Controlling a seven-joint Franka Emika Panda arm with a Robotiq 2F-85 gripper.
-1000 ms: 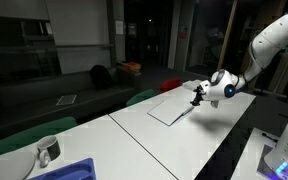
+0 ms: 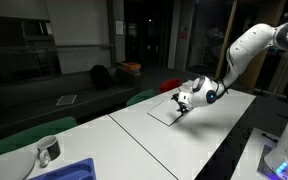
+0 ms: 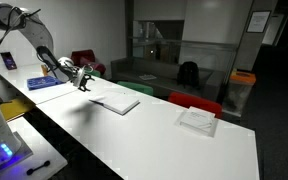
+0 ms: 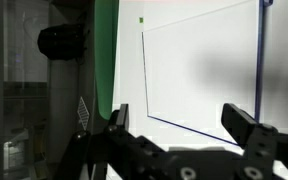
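Note:
A flat white board (image 4: 199, 65) with a thin dark edge lies on the white table; exterior view 2 also shows the board (image 3: 124, 103). My gripper is above its near part in the wrist view. The two black fingers are wide apart, with only the white surfaces visible between them. In exterior view 1, the gripper (image 2: 177, 103) hangs over the board's right side, too small there to show its fingers clearly.
A grey mug (image 2: 49, 150) and a blue tray (image 2: 74, 170) are at the left end of the table. Green chairs (image 2: 141, 97) and a red chair (image 2: 170, 86) line the far edge. The table's middle is clear.
The arm has reached out leftward in exterior view 1, carrying the gripper from the board's right edge to over the board. The board and the other table objects look unmoved.

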